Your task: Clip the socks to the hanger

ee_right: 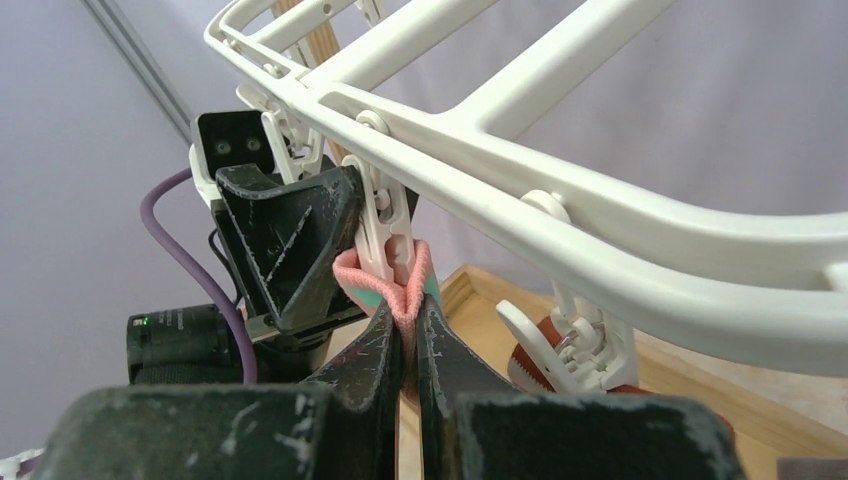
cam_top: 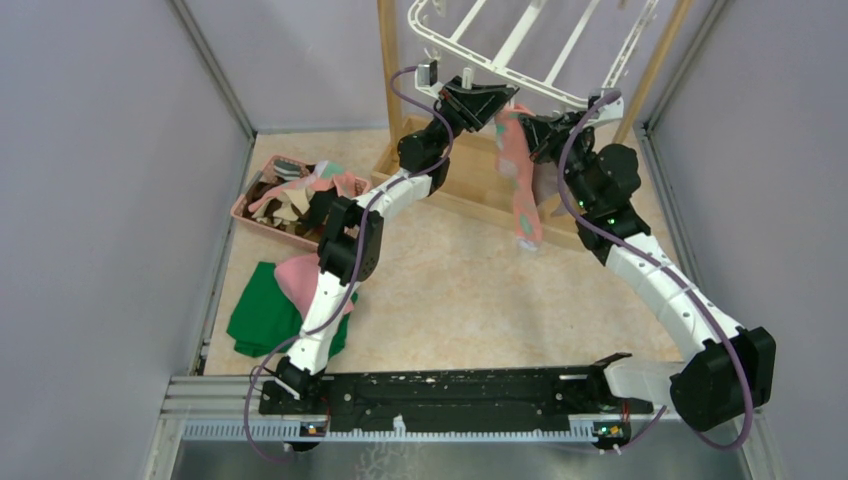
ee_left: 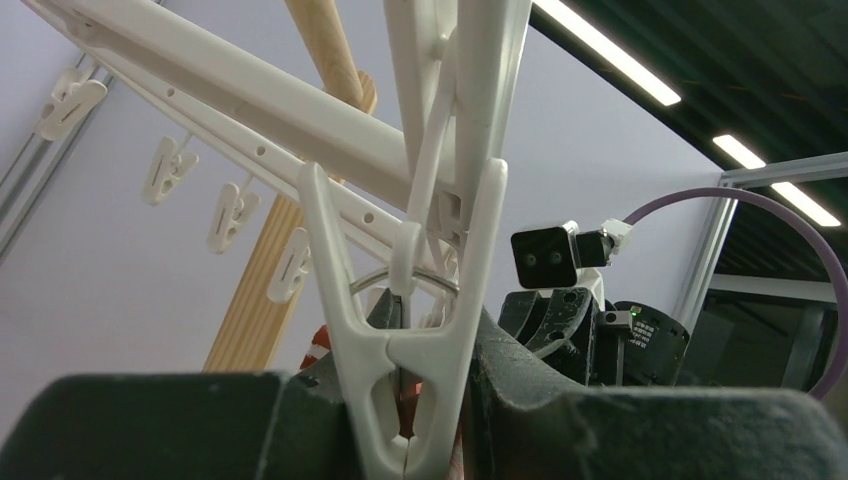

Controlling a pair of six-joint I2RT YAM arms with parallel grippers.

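High at the white hanger (cam_top: pixel 530 40), my left gripper (cam_top: pixel 505 92) is shut on a white clip (ee_left: pixel 335 300), which fills the middle of the left wrist view. In the right wrist view the pink sock (ee_right: pixel 358 275) has its folded top against the lower end of a hanging clip (ee_right: pixel 378 215); whether the clip bites on it cannot be told. My right gripper is shut on the sock just below that clip. From above, the sock (cam_top: pixel 518 175) hangs down between the two grippers.
A basket of socks (cam_top: pixel 240 210) stands at the left, with green cloth (cam_top: pixel 250 320) and pink cloth in front. A wooden box (cam_top: pixel 470 180) lies below the hanger. Other clips (ee_right: pixel 580 360) hang along the rail. The table's front middle is clear.
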